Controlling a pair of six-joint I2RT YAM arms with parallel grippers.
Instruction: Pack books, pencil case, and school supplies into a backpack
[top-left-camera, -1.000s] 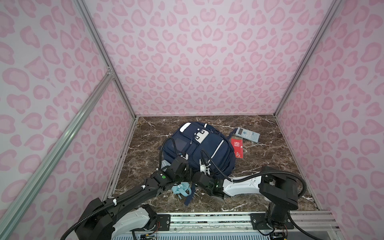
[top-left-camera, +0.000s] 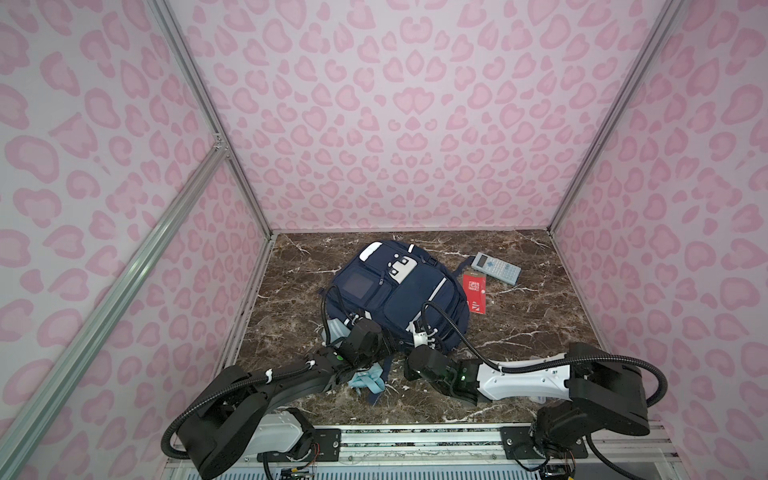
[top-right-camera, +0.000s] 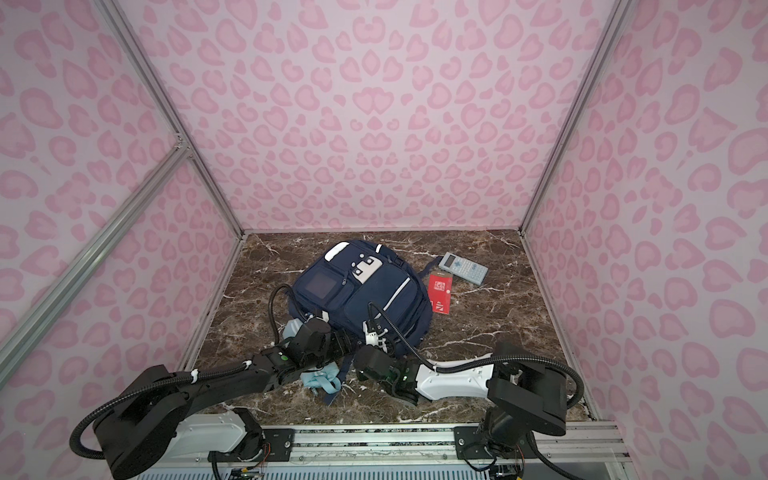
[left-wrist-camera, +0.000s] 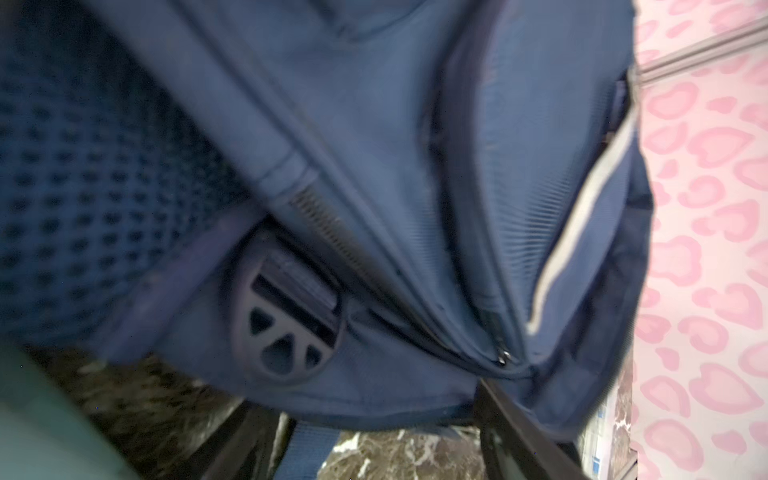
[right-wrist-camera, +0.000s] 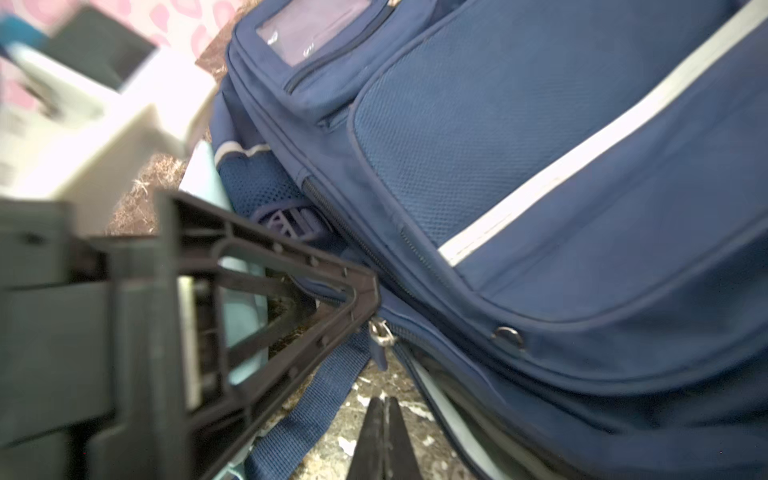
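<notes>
The navy backpack (top-left-camera: 408, 292) lies front side up on the marbled table. Along its near edge, in the right wrist view, a metal zipper pull (right-wrist-camera: 381, 334) with a blue tab hangs beside a part-open zip. My right gripper is shut with nothing between its fingers; the pull sits beyond its tips, apart from them. The left gripper's dark finger (right-wrist-camera: 364, 292) reaches in from the left, its tip close to the pull; I cannot tell if they touch. In the left wrist view my left gripper stands open below the bag's edge, its fingers wide apart.
A grey-blue calculator (top-left-camera: 496, 268) and a red card (top-left-camera: 474, 293) lie right of the bag. Light-blue fabric (top-left-camera: 368, 380) and a loose navy strap (right-wrist-camera: 312, 408) lie near the left gripper. Both grippers are close together. The table's right side is mostly clear.
My right gripper has closed its fingers without catching the zipper pull at the backpack's near edge. My left gripper has come down, back and right, up to the zipper pull. The right gripper has shifted right.
</notes>
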